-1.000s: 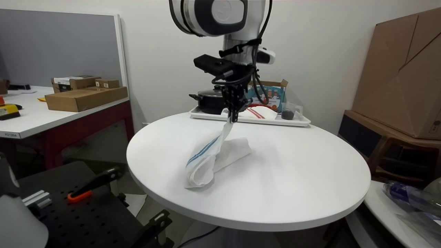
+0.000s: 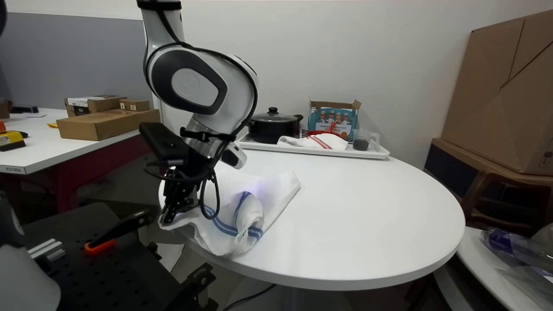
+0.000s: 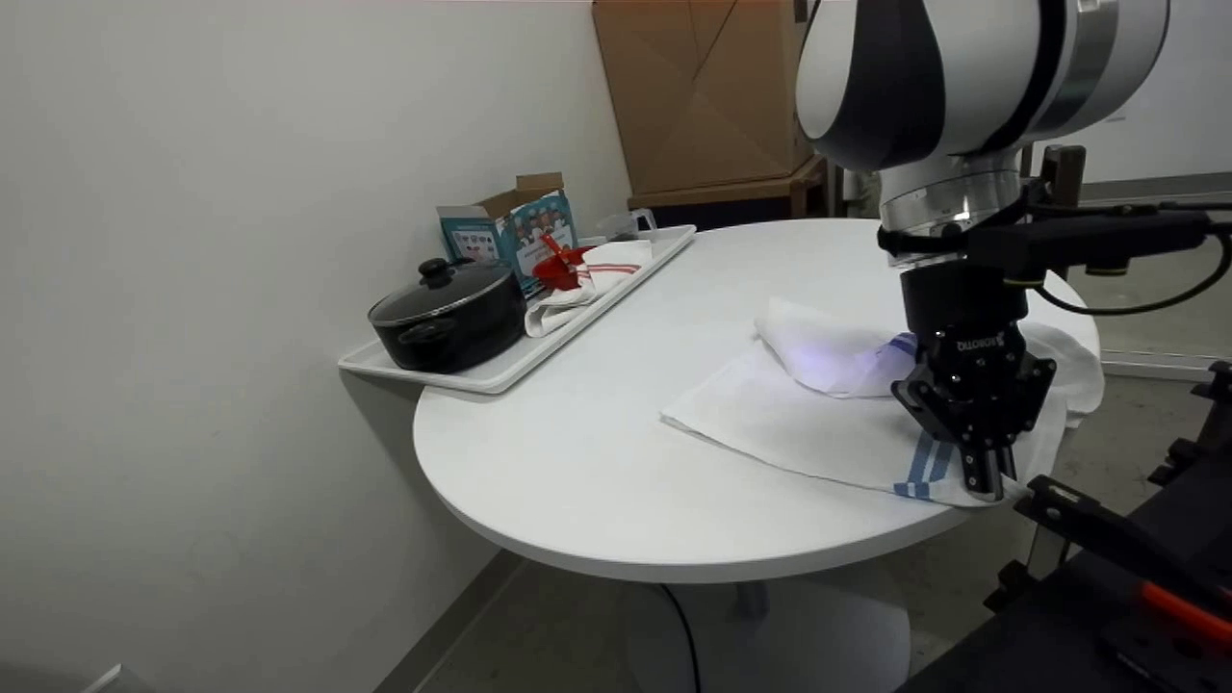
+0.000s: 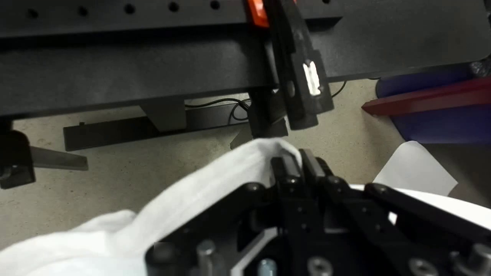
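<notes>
A white towel with blue stripes (image 2: 280,189) lies partly spread and rumpled over the left front of the round white table. My gripper is shut on a corner of this towel, low at the table's edge nearest the robot base. In the wrist view the white cloth (image 4: 207,181) runs from between the fingertips down to the lower left. Seen from the second exterior view, the gripper (image 3: 995,491) points down at the rim, with the striped towel (image 3: 808,422) stretching away behind it and a fold bunched beside it.
Along the back stands a white tray (image 2: 381,153) bearing a black pot (image 2: 273,126), a red-striped towel (image 2: 319,141), a box (image 2: 334,122) and a clear cup (image 2: 365,140). The dark base platform (image 2: 109,269) lies close to the gripper. The table's right side is bare.
My gripper has moved left, down and toward the table's near edge, drawing the towel's corner with it. The towel was hanging from the raised gripper; now it lies more spread out, with a bunched fold.
</notes>
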